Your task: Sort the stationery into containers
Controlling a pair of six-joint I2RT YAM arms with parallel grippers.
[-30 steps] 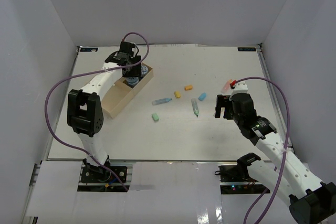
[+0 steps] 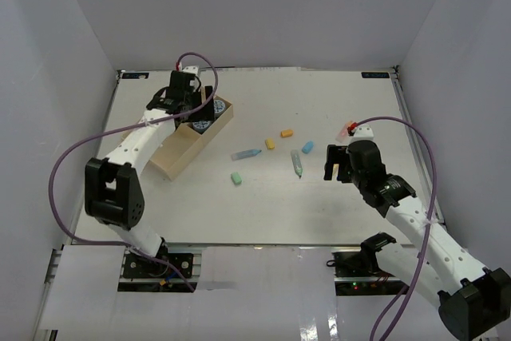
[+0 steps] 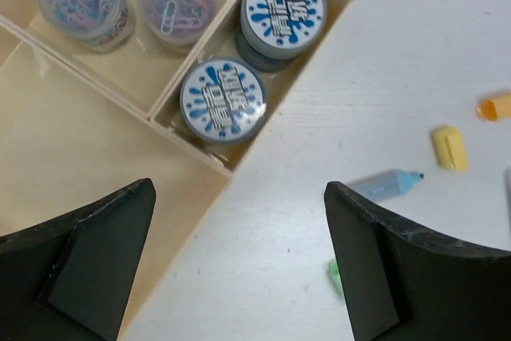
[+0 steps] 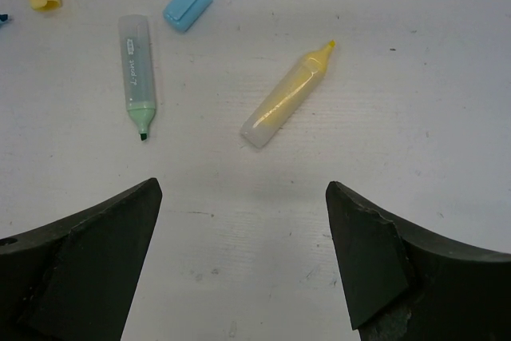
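Two round jars with blue-splash lids, one jar (image 3: 223, 100) nearer and another jar (image 3: 283, 12) beyond it, stand in the narrow compartment of the wooden box (image 2: 177, 154). Clear tubs of paper clips (image 3: 179, 4) occupy the compartment beside them. My left gripper is open above the box, nothing between its fingers. My right gripper is open over the table, empty. Ahead of it lie an uncapped yellow marker (image 4: 287, 95) and an uncapped green marker (image 4: 138, 73). A blue marker (image 2: 246, 154) lies right of the box.
Loose caps lie mid-table: yellow cap (image 2: 270, 143), orange cap (image 2: 287, 132), blue cap (image 2: 307, 147), green cap (image 2: 236, 178). A pink marker (image 2: 344, 131) lies near the right arm. The box's large front compartment looks empty where visible. The table's front middle is clear.
The left gripper drew back left.
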